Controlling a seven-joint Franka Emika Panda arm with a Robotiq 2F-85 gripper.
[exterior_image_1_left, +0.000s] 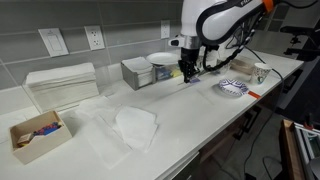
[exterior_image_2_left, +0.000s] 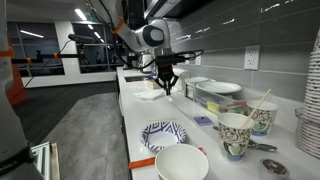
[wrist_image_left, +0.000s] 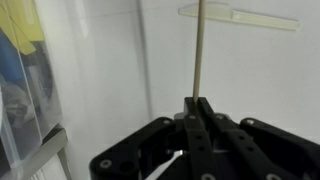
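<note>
A thin wooden stick (wrist_image_left: 199, 45) stands out from between the fingertips of my gripper, which is shut on it in the wrist view. Exterior view 1 has the gripper (exterior_image_1_left: 187, 77) over the middle of the white counter, in front of the container by the wall. From the other side, exterior view 2 shows the gripper (exterior_image_2_left: 167, 82) above the counter, beyond the patterned bowl (exterior_image_2_left: 164, 134). The stick is too small to make out clearly in the exterior views. A pale, knife-like utensil (wrist_image_left: 240, 16) lies on the counter beneath.
A clear container (wrist_image_left: 25, 75) with yellow and blue contents is beside the gripper. Patterned cups (exterior_image_2_left: 234, 135), one holding a wooden stick, and a white bowl (exterior_image_2_left: 182, 162) stand near one end. White cloth (exterior_image_1_left: 136, 124) and a box (exterior_image_1_left: 39, 135) lie at the other.
</note>
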